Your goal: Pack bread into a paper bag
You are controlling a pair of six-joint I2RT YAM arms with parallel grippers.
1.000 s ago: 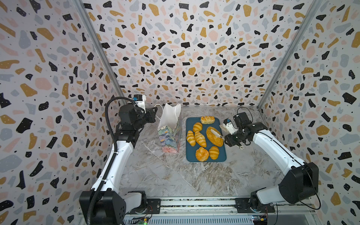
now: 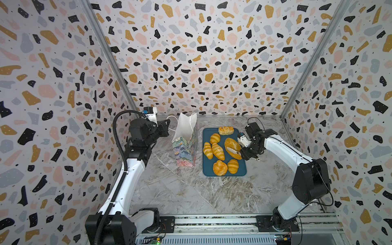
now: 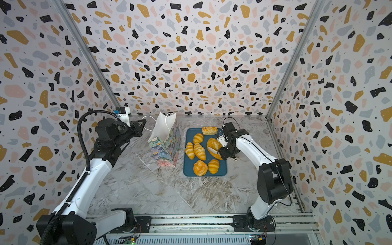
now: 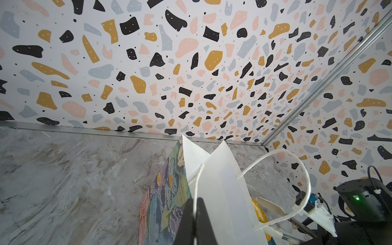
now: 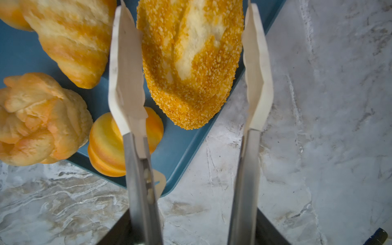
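A paper bag [image 2: 183, 152] with white interior and colourful outside stands left of the blue tray [image 2: 210, 171]. My left gripper [image 2: 169, 126] is shut beside its upper part; in the left wrist view the white handle crosses the fingers. The tray holds several breads: a sesame loaf [image 5: 189, 65] on the right, a round bun [image 5: 42, 120], a small roll [image 5: 102, 145], croissant-like pieces [image 5: 69, 45]. My right gripper is part open over the sesame loaf, one finger on each side of it; whether they touch it is not clear.
A long loaf [image 2: 225, 130] lies at the tray's back. Patterned walls enclose the marble table [image 2: 183, 192] at the back and sides. The front of the table is clear.
My right arm has moved left, the gripper now further over the sesame loaf. My left arm has lowered slightly at the bag's side.
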